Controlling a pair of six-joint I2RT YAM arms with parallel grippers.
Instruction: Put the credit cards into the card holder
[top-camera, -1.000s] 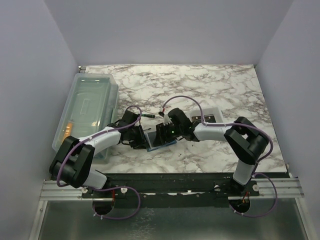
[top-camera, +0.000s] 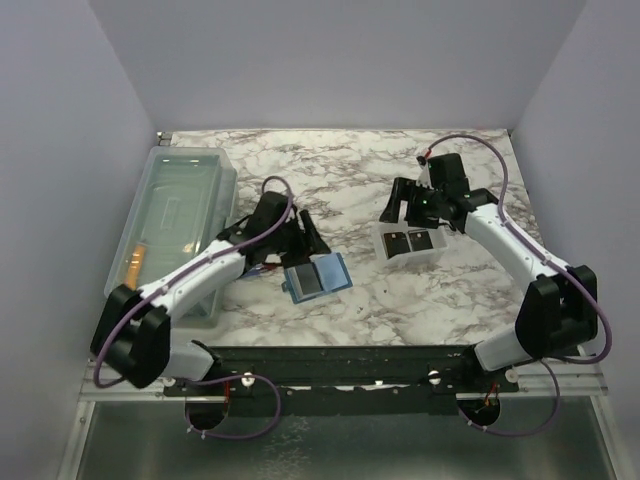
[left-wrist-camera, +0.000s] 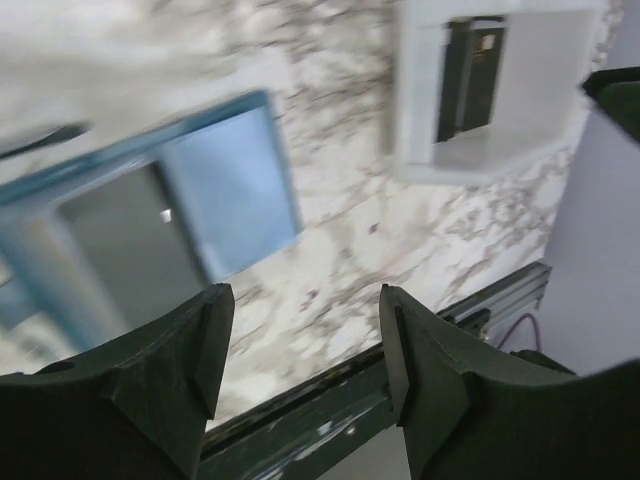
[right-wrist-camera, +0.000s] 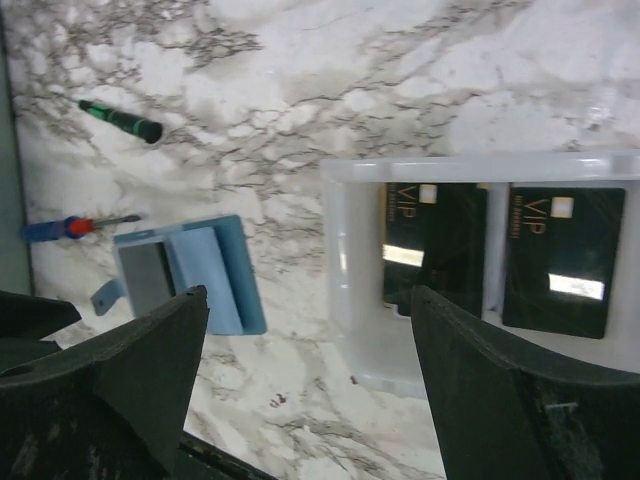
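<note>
A blue card holder (top-camera: 331, 271) with a grey middle lies open on the marble table, seen close in the left wrist view (left-wrist-camera: 232, 192). Two black VIP cards (right-wrist-camera: 560, 260) lie side by side in a white tray (right-wrist-camera: 344, 270). My left gripper (top-camera: 304, 236) stands open above the holder's upper edge. My right gripper (top-camera: 406, 200) is open at the tray's upper left, with the tray and cards below it in the right wrist view.
A lidded clear box (top-camera: 164, 230) fills the table's left. A green screwdriver (right-wrist-camera: 122, 121) and a blue-red screwdriver (right-wrist-camera: 55, 229) lie near the holder. The back of the table is clear.
My right gripper has moved from the card holder up and rightward to over the card tray. My left gripper has risen and shifted slightly up and right.
</note>
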